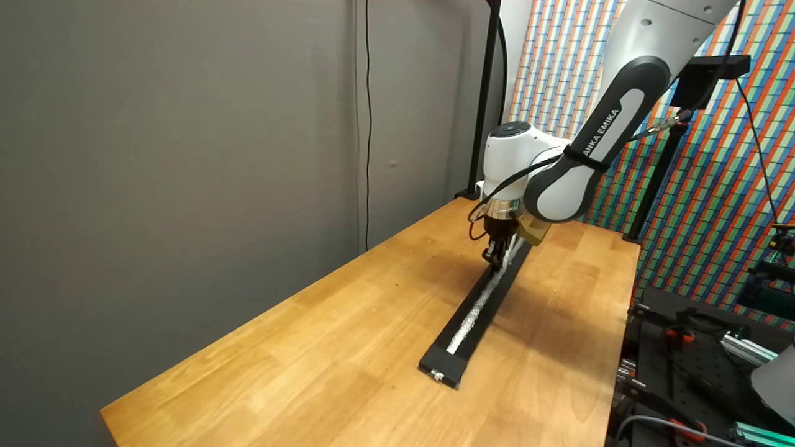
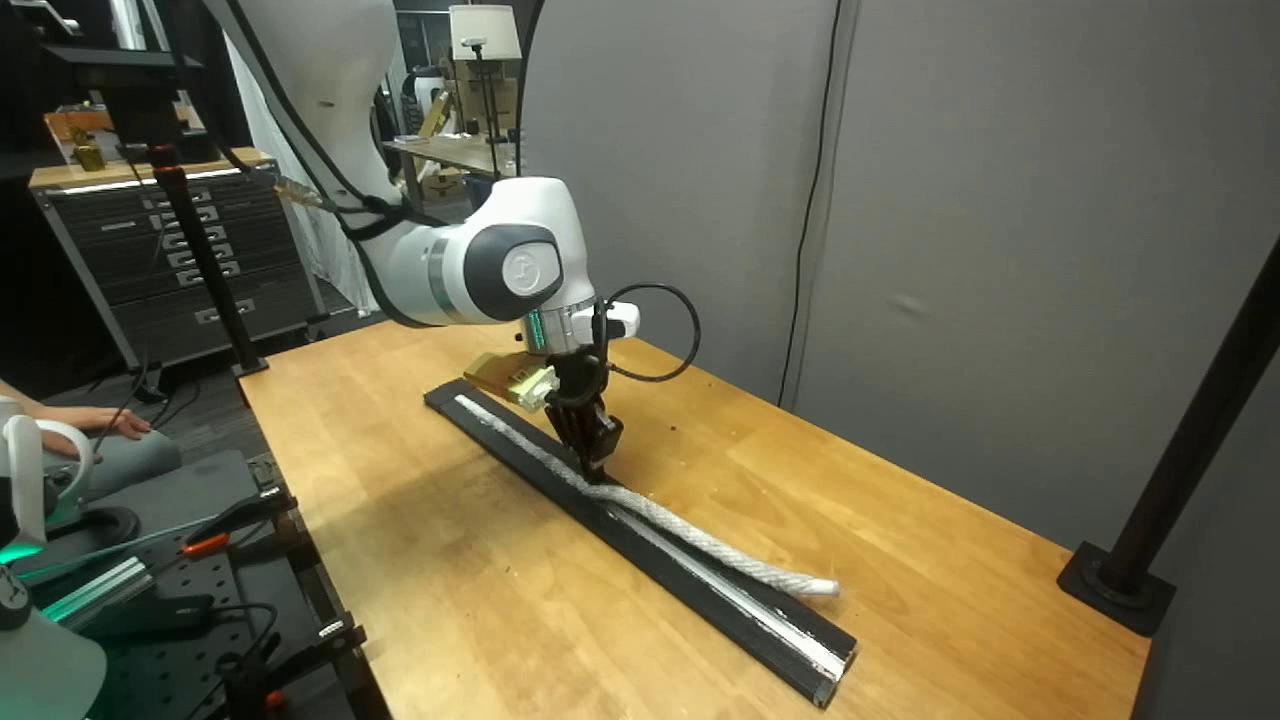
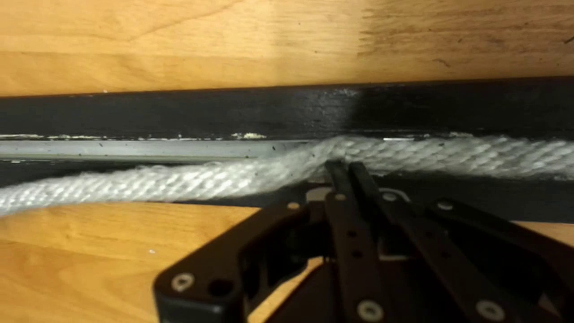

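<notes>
A white braided rope (image 3: 188,180) runs along a long black channel strip (image 2: 744,612) with a pale groove (image 2: 702,576). Right of the fingertips in the wrist view, the rope covers the groove; leftward it leaves the groove, crosses the strip's black side and reaches the wood. Its free end (image 2: 821,587) lies off the strip in exterior view 2. Pointing down at the bend in the rope is my gripper. The fingers (image 3: 347,207) stand slightly apart, a narrow gap between them, their tips at the rope's lower edge. Whether they touch it, I cannot tell.
Apart from the rope's free end and a few small specks, the wooden table (image 1: 313,350) is bare on both sides of the strip. A gold-coloured block (image 2: 510,376) sits close by the wrist. One black post (image 2: 1122,576) stands at the table's right edge in exterior view 2, another (image 2: 210,270) at the back left.
</notes>
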